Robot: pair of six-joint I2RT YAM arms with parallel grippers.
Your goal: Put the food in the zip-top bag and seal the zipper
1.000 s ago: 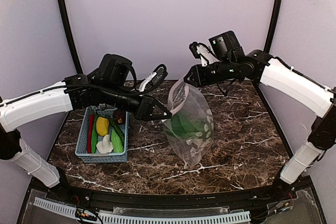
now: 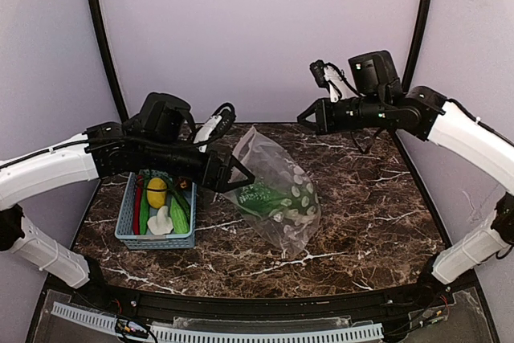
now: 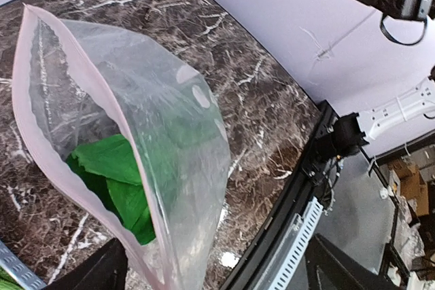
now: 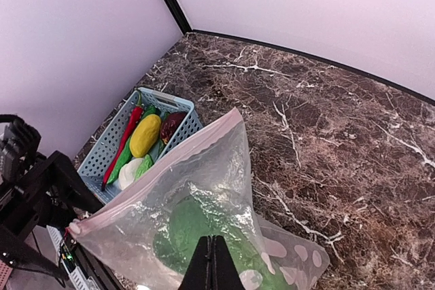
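The clear zip top bag [image 2: 277, 186] stands upright on the table, with its pinkish zipper rim spread open in the left wrist view. A green food item [image 3: 119, 174], perhaps a pepper, lies inside. My left gripper [image 2: 233, 176] is at the rim's near-left corner, its fingers [image 3: 92, 269] well apart. The bag's rim [image 4: 80, 227] runs between them; whether they touch it is unclear. My right gripper is shut with nothing visible between its fingertips. In the top view it hangs above and to the right of the bag, apart from it.
A blue basket [image 2: 155, 242] stands left of the bag, under the left arm. It holds a red chili [image 4: 126, 137], a yellow item [image 4: 144, 135], a white item [image 2: 160, 222] and several green vegetables. The marble table [image 2: 373, 214] is clear on the right.
The fingers of my right gripper closed at the rim of the clear bag but did not catch it. My right gripper has moved up and right, away from the bag's rim. The bag's mouth has tipped left toward the left gripper, whose fingers have spread and shifted slightly left.
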